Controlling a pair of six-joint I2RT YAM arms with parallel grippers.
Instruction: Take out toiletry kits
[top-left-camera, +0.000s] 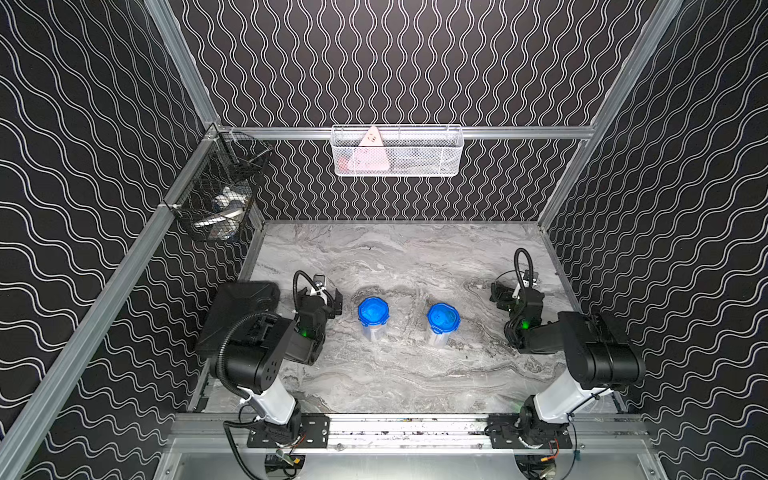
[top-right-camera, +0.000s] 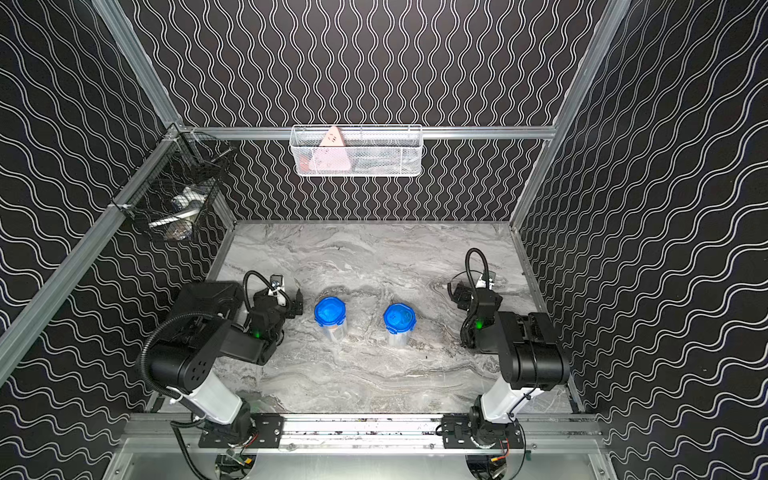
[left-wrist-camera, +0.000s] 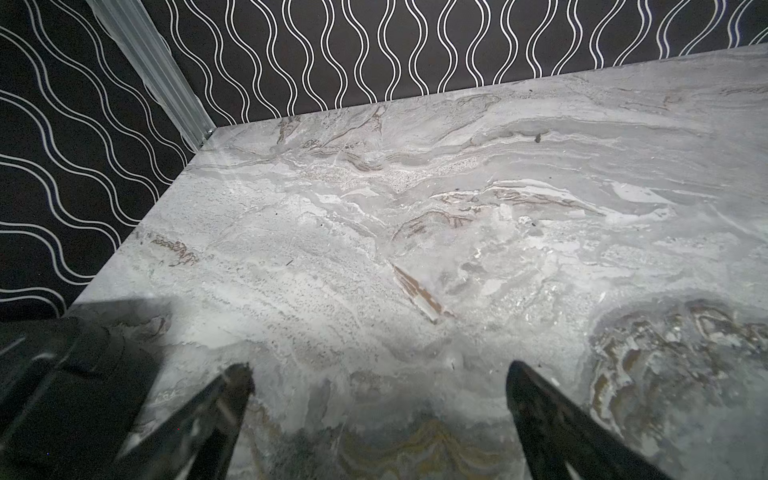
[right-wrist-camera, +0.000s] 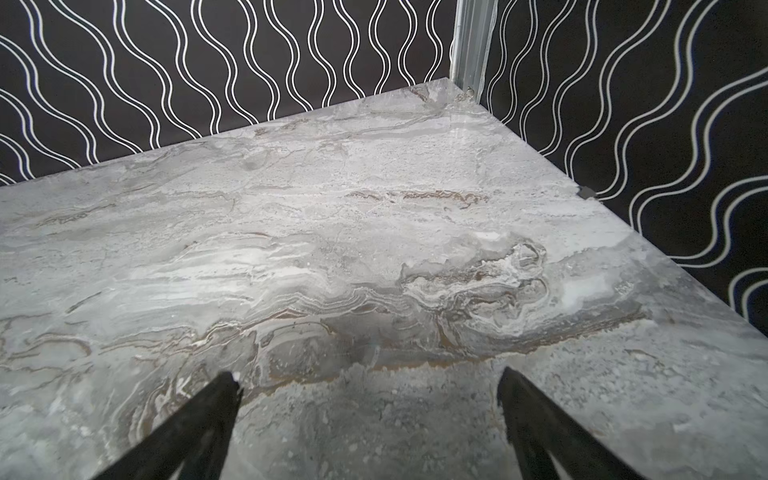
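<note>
Two clear containers with blue lids, a left one (top-left-camera: 373, 309) and a right one (top-left-camera: 442, 317), stand upright and apart mid-table; I cannot tell what is inside. A black case (top-left-camera: 236, 316) lies at the table's left, partly behind the left arm; its edge (left-wrist-camera: 72, 392) shows in the left wrist view. Between the case and the left container, my left gripper is open and empty. My right gripper also stands open over bare table, to the right of the containers. No object is identifiable as a toiletry kit.
A white mesh basket (top-left-camera: 428, 156) on the back wall holds a pink triangular item (top-left-camera: 372, 153). The black wire basket (top-left-camera: 188, 200) on the left rail holds white and grey items (top-left-camera: 228, 209). The table's back half (top-left-camera: 400, 248) is clear.
</note>
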